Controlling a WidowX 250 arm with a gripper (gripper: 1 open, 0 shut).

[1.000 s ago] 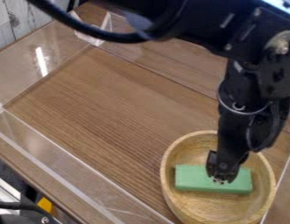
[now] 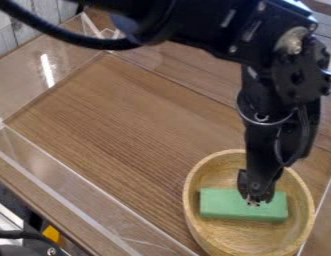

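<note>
A round wooden bowl (image 2: 211, 236) stands at the lower right of the camera view. A green rectangular block (image 2: 228, 204) lies inside it. My black gripper (image 2: 257, 195) points down into the bowl, its tips at the top of the block. The gripper is open; whether the tips touch the block is hard to tell, and the fingers partly hide it.
The wooden table (image 2: 108, 120) is bare left of the bowl. Clear plastic walls (image 2: 94, 185) edge it at the left and front. A black arm and cable span the top of the view.
The upper part of my gripper and arm has shifted slightly, while the tips stay over the green block. The bowl and block look unchanged.
</note>
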